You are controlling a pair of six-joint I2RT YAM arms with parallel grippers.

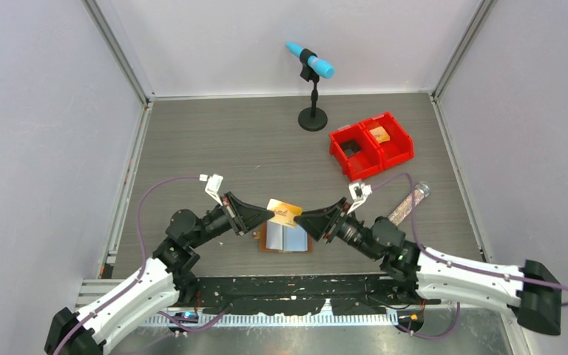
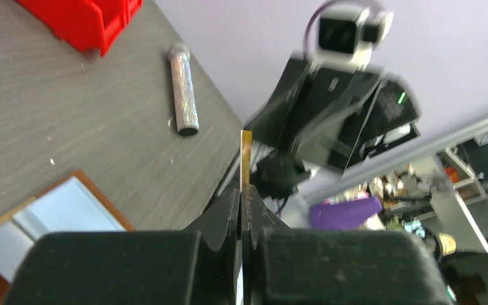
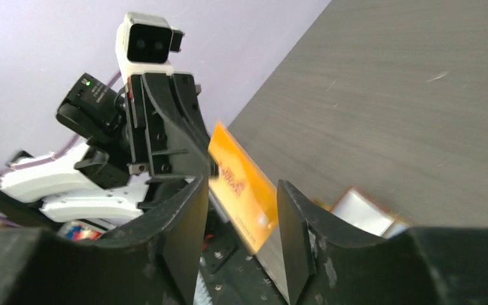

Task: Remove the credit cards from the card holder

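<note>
An orange card [image 1: 285, 210] is held in the air between my two grippers, above the open brown card holder [image 1: 305, 244] with its pale inner pages. In the left wrist view the card [image 2: 246, 155] stands edge-on, its near end pinched by my left gripper, which is shut. From the right wrist view, the card's face [image 3: 238, 187] shows and its far edge is at the left gripper's tips. My right gripper has its fingers spread apart, with the card's near part in the gap; whether a finger touches it is unclear.
A two-part red bin [image 1: 373, 164] stands at the back right, an orange card [image 1: 379, 134] and something dark inside. A glittery tube [image 1: 408, 205] lies by the right arm. A blue microphone on a stand [image 1: 313, 118] stands at the back. The table's left side is clear.
</note>
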